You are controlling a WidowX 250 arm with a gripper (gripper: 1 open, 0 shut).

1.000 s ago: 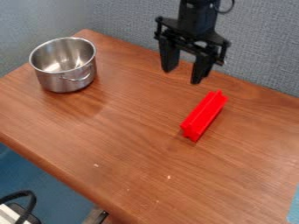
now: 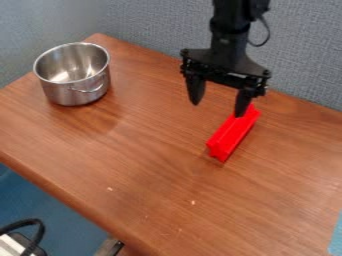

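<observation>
My gripper [image 2: 218, 100] hangs over the back middle of the wooden table, open, its two black fingers spread with nothing between them. The right finger is close above the upper end of a long red bar [image 2: 231, 134], which lies diagonally on the table; whether they touch I cannot tell. A steel pot [image 2: 72, 75] stands at the back left, well apart from the gripper.
The table [image 2: 134, 170] is otherwise clear in the middle and front. A grey panel stands along the back. A black cable and some equipment sit low at the front left, off the table's edge.
My gripper has come lower, toward the upper end of the red bar. The bar and the pot have not moved.
</observation>
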